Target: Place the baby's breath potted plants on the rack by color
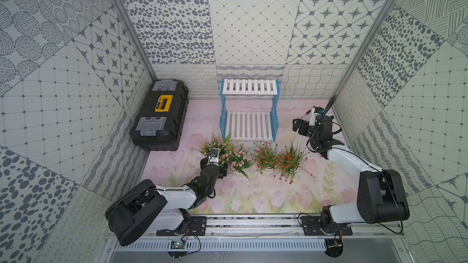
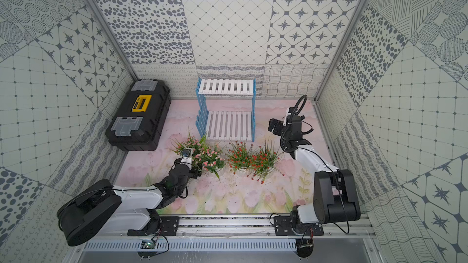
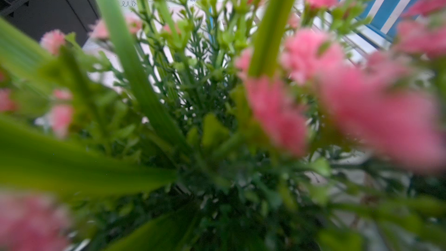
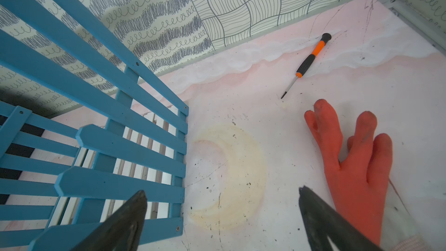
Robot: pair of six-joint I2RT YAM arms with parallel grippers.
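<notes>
Four potted plants stand in a row on the floral table: two pink-flowered ones (image 1: 212, 146) (image 1: 239, 157) on the left and two red-flowered ones (image 1: 265, 154) (image 1: 289, 159) on the right. Behind them is the two-tier rack (image 1: 249, 125), white-slatted with blue sides, both shelves bare. My left gripper (image 1: 213, 164) is at the near side of the leftmost pink plant; pink blooms and leaves (image 3: 274, 111) fill its wrist view, hiding the fingers. Right of the rack, my right gripper stands open, nothing between its fingers.
A black toolbox (image 1: 160, 112) with a yellow handle occupies the back left. An orange-and-black screwdriver (image 4: 311, 58) and a red glove (image 4: 355, 176) lie on the right side. Bare table (image 1: 273, 194) extends in front of the plants.
</notes>
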